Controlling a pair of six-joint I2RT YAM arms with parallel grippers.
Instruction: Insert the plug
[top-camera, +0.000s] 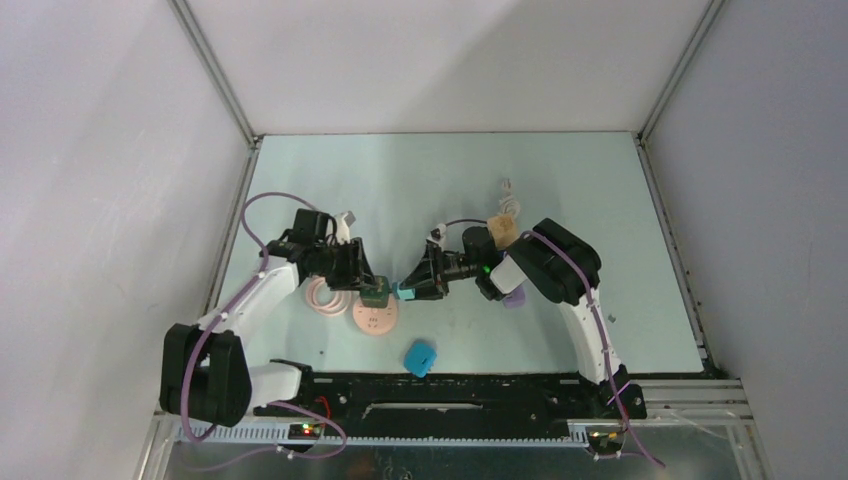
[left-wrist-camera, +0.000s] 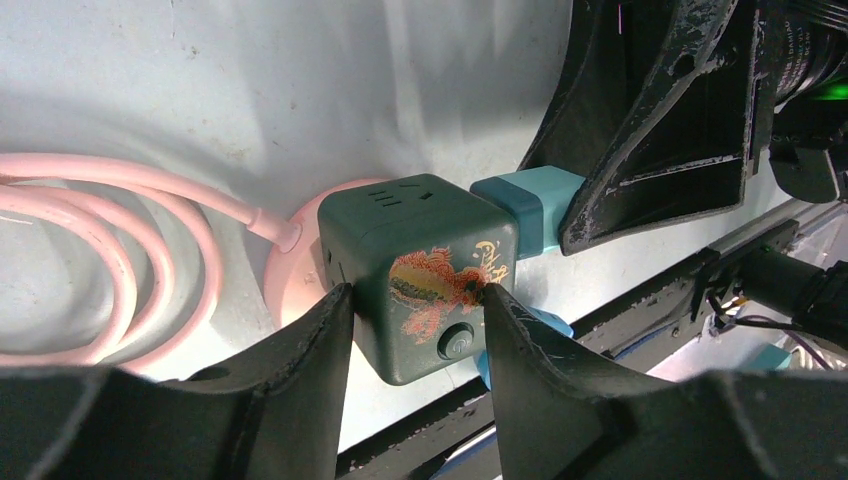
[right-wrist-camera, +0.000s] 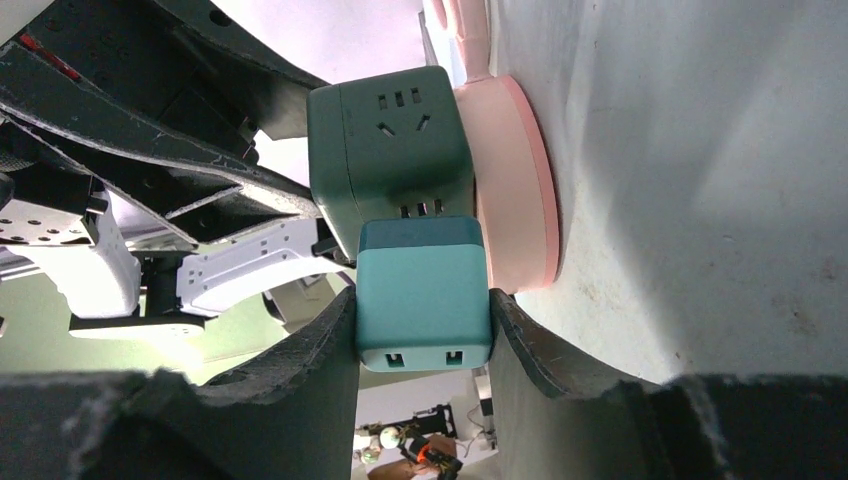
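My left gripper is shut on a dark green cube adapter (left-wrist-camera: 420, 260) with slots and an orange print, held over a round pink socket strip (top-camera: 376, 318) with a coiled pink cable (left-wrist-camera: 120, 260). My right gripper is shut on a small teal plug (right-wrist-camera: 421, 295), its dark end against the green cube’s slotted side in both wrist views. Whether its prongs are inside the slots is hidden.
A blue block (top-camera: 420, 356) lies near the front edge. A wooden block (top-camera: 502, 229), a white cable (top-camera: 508, 200) and a purple piece (top-camera: 515, 298) are by the right arm. The table's back is clear.
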